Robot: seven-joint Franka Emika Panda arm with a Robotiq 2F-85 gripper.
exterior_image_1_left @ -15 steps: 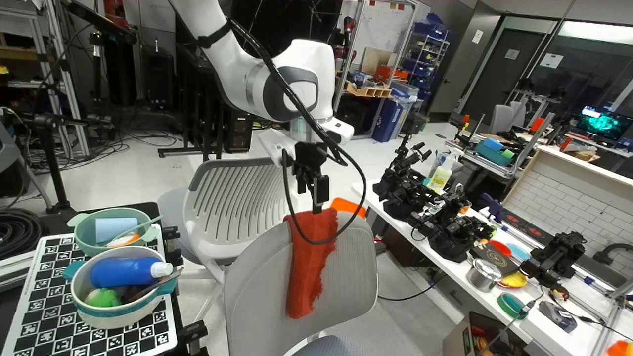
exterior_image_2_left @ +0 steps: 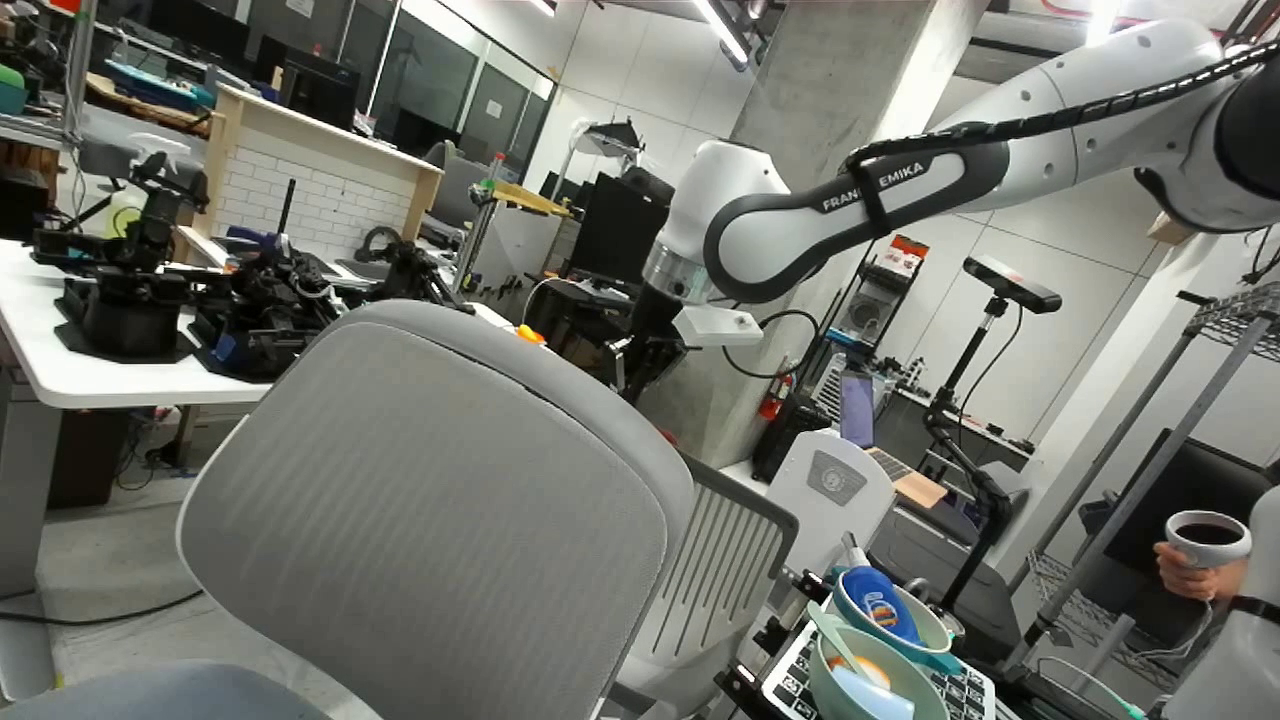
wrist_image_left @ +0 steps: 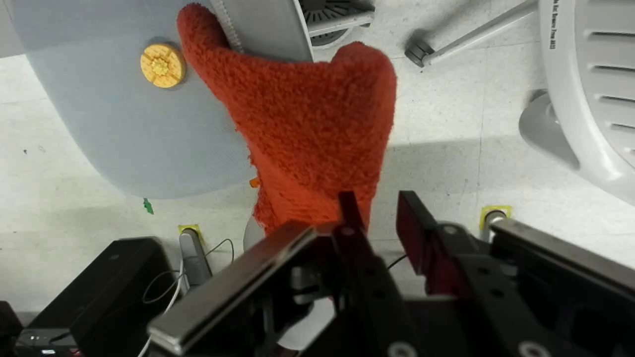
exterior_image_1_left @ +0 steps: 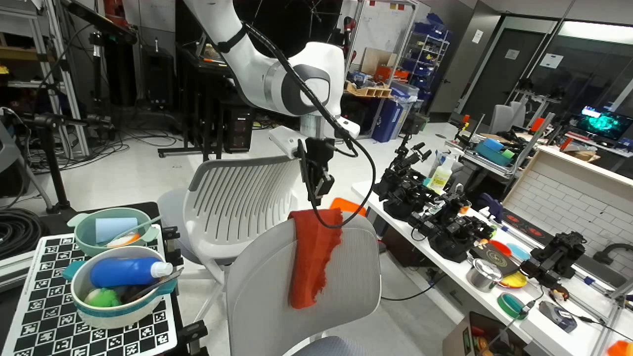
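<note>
A red-orange towel (exterior_image_1_left: pixel 315 255) hangs over the top of the grey chair's back (exterior_image_1_left: pixel 255 296), its longer part on the side facing exterior view 1. My gripper (exterior_image_1_left: pixel 321 196) is just above the towel's top fold, pointing down. From the wrist view, the towel (wrist_image_left: pixel 321 125) spreads ahead of the fingers, and the left finger overlaps its edge. The fingers of the gripper stand partly apart, with towel edge and floor showing beyond the gap and nothing seen held. In exterior view 2 the gripper (exterior_image_2_left: pixel 636 382) is partly behind the chair back, which hides the towel.
A yellow round piece (wrist_image_left: pixel 162 65) lies on the chair seat. A second slatted chair (exterior_image_1_left: pixel 237 207) stands close behind. Two bowls with items, including a pale green one (exterior_image_1_left: pixel 113 243), sit on a patterned board at left. A cable loops beside the gripper.
My gripper has shifted slightly right and up, away from the towel's top. The chair back has moved a little right, and the towel's lower end hangs slightly higher.
</note>
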